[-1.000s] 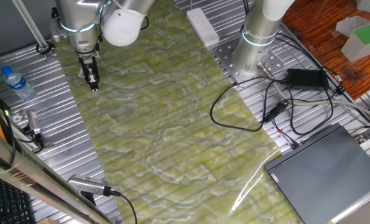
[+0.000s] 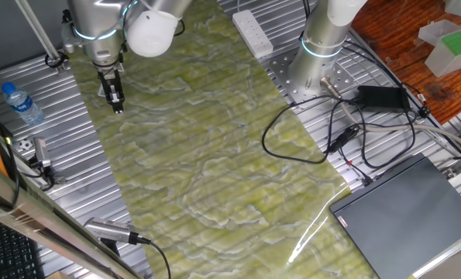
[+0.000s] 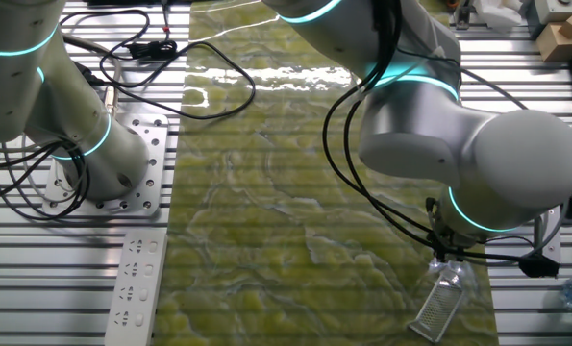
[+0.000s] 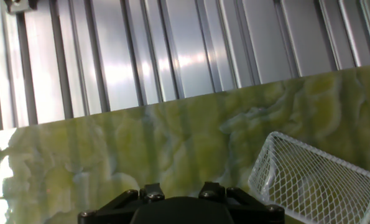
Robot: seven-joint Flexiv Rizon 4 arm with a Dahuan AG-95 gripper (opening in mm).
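My gripper shows at the bottom of the wrist view, its two black fingers apart and no object visible between them. A white wire-mesh basket lies to the right of the fingers there, on the green marbled mat. Exterior view 2 shows that basket at the lower right, just below the arm's end, with the fingers mostly hidden by the arm. From exterior view 1 the gripper points down near the mat's left edge; the basket is largely hidden behind it.
Ribbed metal table shows beyond the mat's edge, with a water bottle on it. A power strip, black cable loop and laptop lie along the other side. A camera on a stand is at the front. Mid-mat is clear.
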